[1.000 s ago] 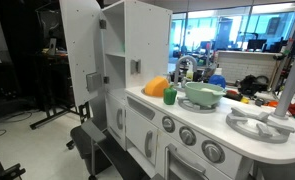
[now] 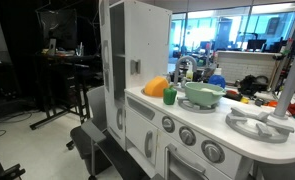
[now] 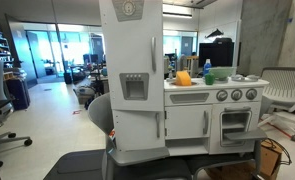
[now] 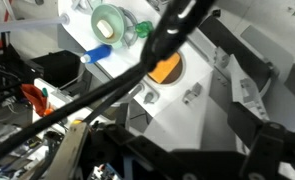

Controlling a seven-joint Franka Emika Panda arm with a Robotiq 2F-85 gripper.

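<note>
The tall white toy fridge (image 2: 147, 50) stands at the counter's left end, its upper door (image 2: 107, 55) seen nearly edge-on in exterior view 1. From the front, in exterior view 2, that door (image 3: 129, 45) looks closed or nearly so, with a grey handle (image 3: 153, 55) on its right side. My gripper is open in the wrist view, its dark fingers (image 4: 115, 145) spread apart over white surface, nothing held between them. Neither exterior view shows the gripper.
On the white counter are a green pot (image 2: 201, 94), a green toy bell pepper (image 2: 169, 97) and an orange item (image 2: 155, 86). A blue bottle (image 4: 95, 54) also shows. A black bar (image 4: 77, 105) crosses the wrist view. A grey chair (image 2: 99, 110) stands beside the fridge.
The fridge's upper door was wide open a second ago and is now closed or nearly so. The counter items have not moved.
</note>
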